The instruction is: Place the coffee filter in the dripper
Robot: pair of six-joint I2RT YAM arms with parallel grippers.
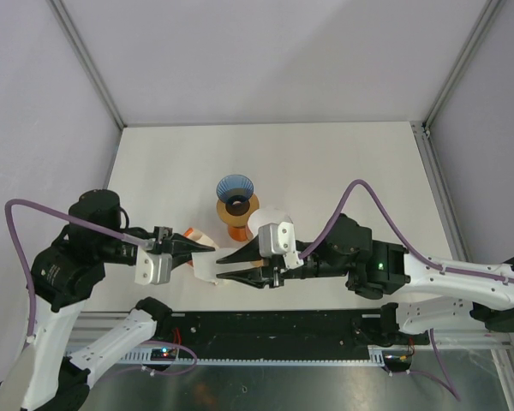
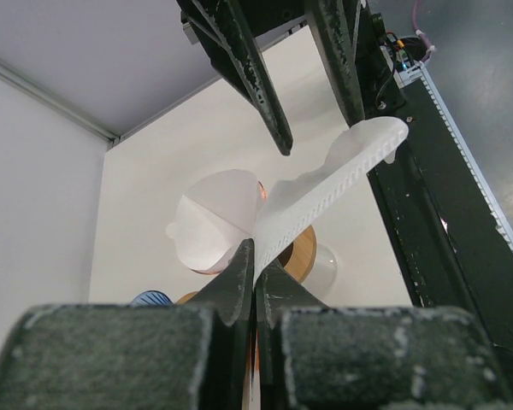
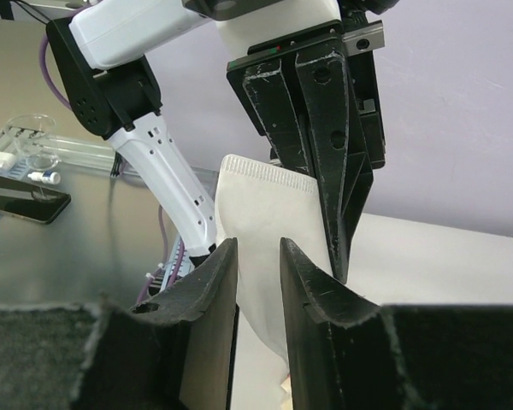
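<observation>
My left gripper (image 1: 207,247) is shut on a white paper coffee filter (image 2: 325,184), which stands out sideways from its fingertips. My right gripper (image 1: 236,265) is part open just beside it, its fingers (image 2: 258,85) around the filter's free end, not visibly closed on it. In the right wrist view the filter (image 3: 269,239) hangs upright just beyond those fingertips. The dripper (image 1: 238,218), an orange stand with a brown ring and blue ribbed cone (image 1: 236,183), stands behind both grippers.
More white filters (image 2: 214,218) rest in a holder right of the dripper. An orange and white packet (image 1: 193,235) lies under my left gripper. The back and right of the white table (image 1: 343,163) are clear. A dark rail runs along the front edge.
</observation>
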